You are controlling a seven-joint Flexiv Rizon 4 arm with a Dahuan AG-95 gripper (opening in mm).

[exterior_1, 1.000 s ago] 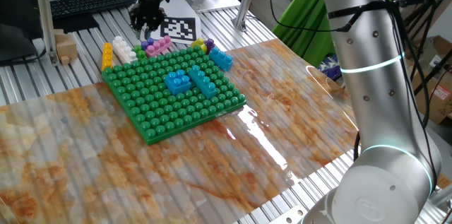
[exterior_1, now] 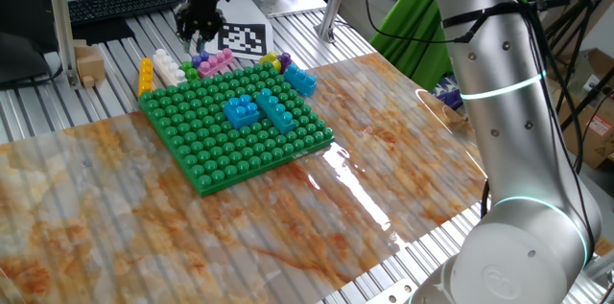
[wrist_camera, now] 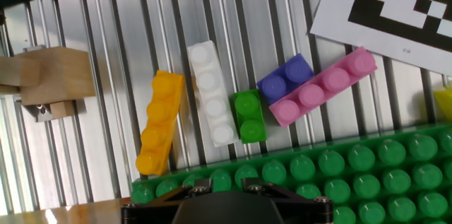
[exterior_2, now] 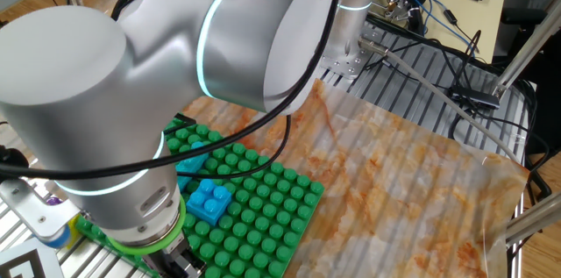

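My gripper (exterior_1: 195,41) hangs above the loose bricks behind the green baseplate (exterior_1: 197,181). In the wrist view its fingertips show apart at the bottom edge, with nothing seen between them. Below it lie a yellow-orange brick (wrist_camera: 160,121), a white brick (wrist_camera: 212,93), a small green brick (wrist_camera: 249,116), a purple brick (wrist_camera: 285,78) and a pink brick (wrist_camera: 325,87). Purple and pink lie side by side. On the baseplate sit a shorter blue brick (exterior_1: 242,112) and a longer blue brick (exterior_1: 276,111). In exterior view 2 the arm covers part of the plate.
Another blue brick (exterior_1: 300,80) and a yellow piece (exterior_1: 271,58) lie along the plate's far right side. A black-and-white marker sheet (exterior_1: 243,41) is behind the bricks. Wooden blocks (exterior_1: 89,64) stand at the left. The marbled sheet (exterior_1: 106,218) in front is clear.
The arm has shifted slightly to the left in exterior view 1. Bricks and baseplate stay where they were.
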